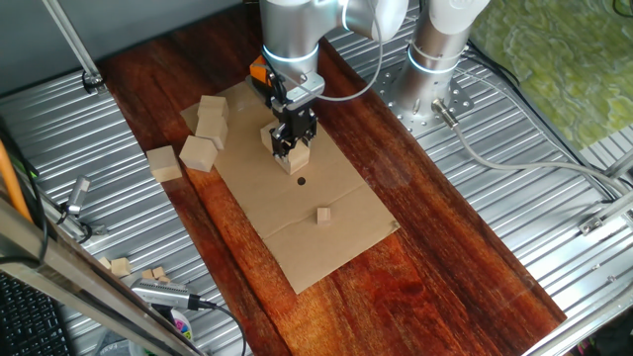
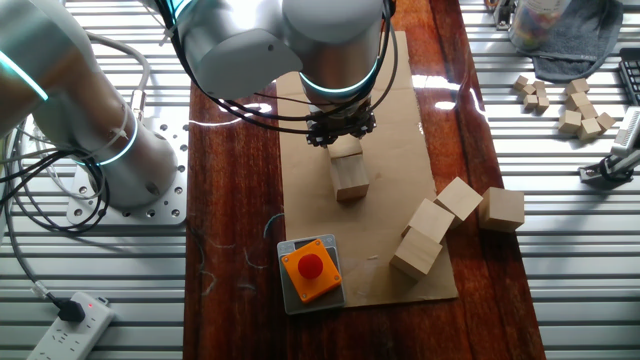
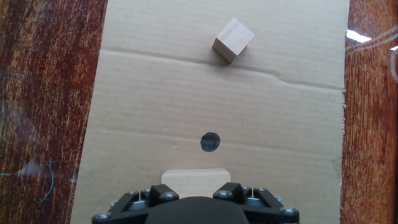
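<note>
My gripper (image 1: 294, 138) points down over the cardboard sheet (image 1: 321, 247), right at a wooden block (image 1: 298, 159). That block's pale top (image 3: 196, 182) shows at the bottom of the wrist view, just ahead of the dark fingers. The hand hides where the fingers meet the wood, so whether they grip it is unclear. A second large block (image 2: 350, 179) stands close beside it, partly covered by the gripper in exterior view 1. Farther along the cardboard sits a small wooden cube (image 3: 234, 38). A black round spot (image 3: 210, 142) lies between this cube and the gripper.
Several large blocks (image 1: 199, 153) cluster at the sheet's edge and on the dark wooden board. A grey box with a red button on orange (image 2: 311, 266) stands on a corner of the cardboard. Small cubes (image 2: 578, 108) lie on the metal slats. The cardboard around the small cube is clear.
</note>
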